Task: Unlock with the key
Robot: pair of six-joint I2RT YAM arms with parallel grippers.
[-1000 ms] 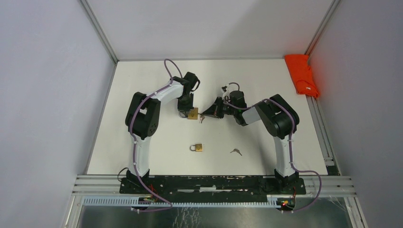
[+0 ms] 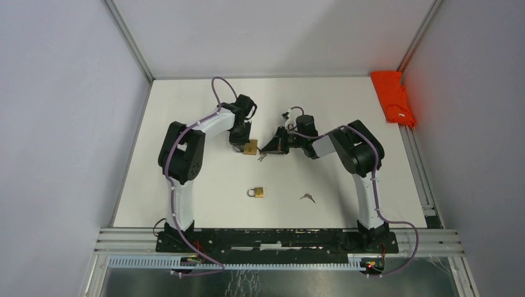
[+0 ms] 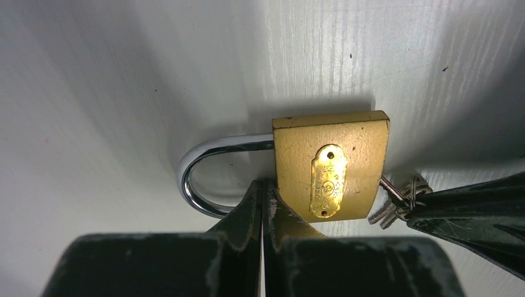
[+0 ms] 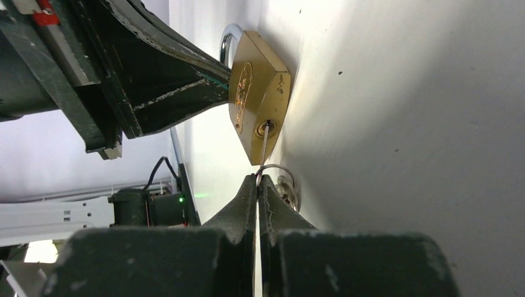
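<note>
A brass padlock (image 3: 353, 167) lies on the table, its silver shackle (image 3: 193, 162) pointing left in the left wrist view. My left gripper is shut, its tips at the padlock's shackle-side edge and nothing visible between them. These fingers hide the shackle's lower end. From the keyhole end juts a thin key (image 4: 265, 148), its tip at the keyhole in the right wrist view; how deep it sits is hard to tell. My right gripper is shut on that key. A ring with further keys (image 4: 286, 189) hangs beside its fingertips.
A second, smaller padlock (image 2: 257, 192) lies nearer the front, and loose keys (image 2: 308, 197) lie to its right. An orange cloth bag (image 2: 394, 99) rests at the back right corner. Open table surrounds these things.
The second padlock and loose keys have stayed still.
</note>
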